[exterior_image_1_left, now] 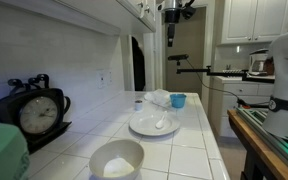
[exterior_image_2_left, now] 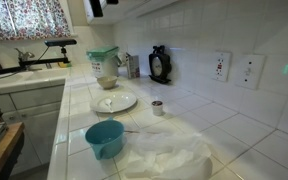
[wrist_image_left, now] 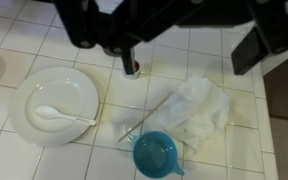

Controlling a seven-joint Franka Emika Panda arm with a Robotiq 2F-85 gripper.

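Observation:
High above the counter hangs my gripper (exterior_image_1_left: 171, 38), pointing down; in the wrist view its two fingers stand wide apart, with nothing between them. Below lies a white plate (wrist_image_left: 54, 106) with a white plastic spoon (wrist_image_left: 64, 116) on it. A blue cup (wrist_image_left: 156, 155) with a handle stands beside a crumpled white cloth or paper (wrist_image_left: 192, 112). A thin brown stick (wrist_image_left: 144, 119) reaches from the cloth towards the cup. The small white container (exterior_image_2_left: 158, 108) has a dark top and stands apart, nearer the wall.
A white bowl (exterior_image_1_left: 117, 159) stands on the near side of the plate. Against the wall is a black clock-like scale (exterior_image_1_left: 39, 110), with a green-lidded tub (exterior_image_1_left: 2, 152) nearby. White tiles (exterior_image_1_left: 184, 150) are bare along the counter's edge.

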